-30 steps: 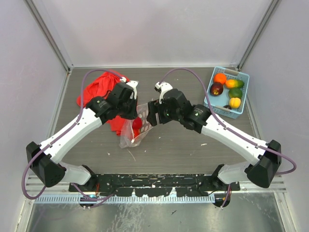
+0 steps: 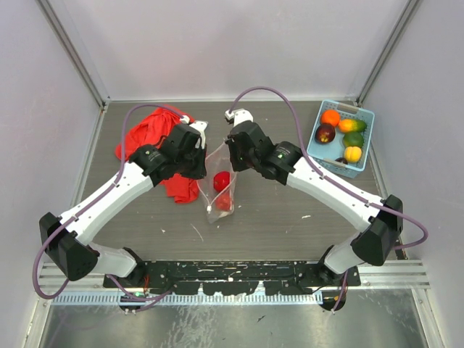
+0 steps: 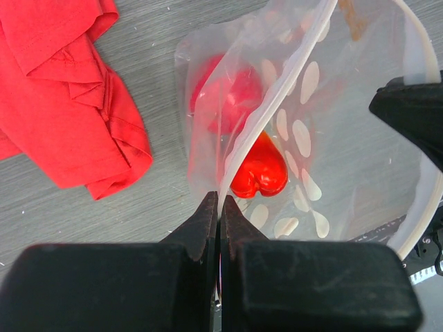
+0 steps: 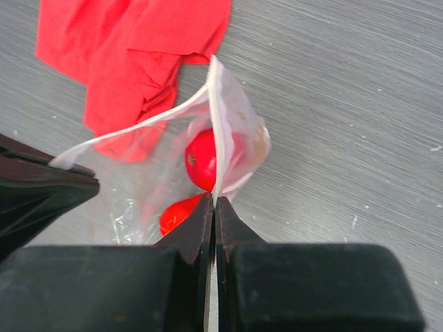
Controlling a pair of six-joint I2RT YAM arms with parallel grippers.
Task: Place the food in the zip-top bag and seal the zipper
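Observation:
A clear zip top bag [image 2: 222, 196] hangs with its mouth spread between my two grippers. Inside it lie a round red food item [image 2: 222, 181] and a red pepper-like piece [image 3: 260, 167]. My left gripper is shut on one side of the bag's thin rim, which runs up from between its fingertips. On the opposite side, my right gripper is shut on the other rim. The top view hides both sets of fingertips behind the arms' dark wrists.
A crumpled red cloth [image 2: 181, 188] lies to the left of the bag. At the back right, a blue basket [image 2: 313, 147] holds several fruits and vegetables, among them an orange [image 2: 330, 117]. Bare grey table [image 2: 290, 225] lies right of the bag.
My right gripper came left to the bag's rim, shut on it, and drew slightly right. The bag's lower part and the red food swung to the right. The left arm stayed still.

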